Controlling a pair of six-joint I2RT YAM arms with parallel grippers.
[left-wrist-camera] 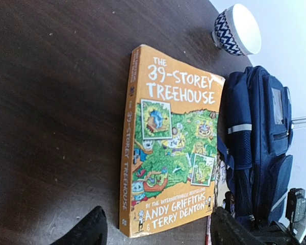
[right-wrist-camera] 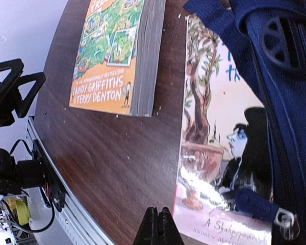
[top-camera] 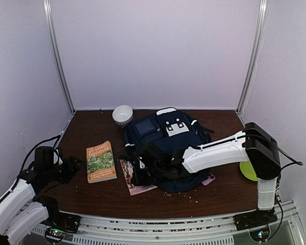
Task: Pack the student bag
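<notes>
An orange treehouse book [top-camera: 101, 162] lies flat, cover up, left of the dark blue backpack [top-camera: 166, 140]. Partly beneath the backpack is a thin pink picture book [right-wrist-camera: 222, 153], its right side covered. My left gripper is part open just off the near end of the treehouse book, with nothing gripped. In the right wrist view my right gripper is shut, with nothing showing between its fingers, above the table by the picture book's lower left corner. The right arm hides part of the backpack in the top view.
A patterned white bowl [top-camera: 123, 115] stands at the back beside the backpack. On the right, a green plate [top-camera: 248, 171] is partly hidden by the right arm. A pink item [top-camera: 208, 179] peeks out by the backpack's lower right. Crumbs dot the front table.
</notes>
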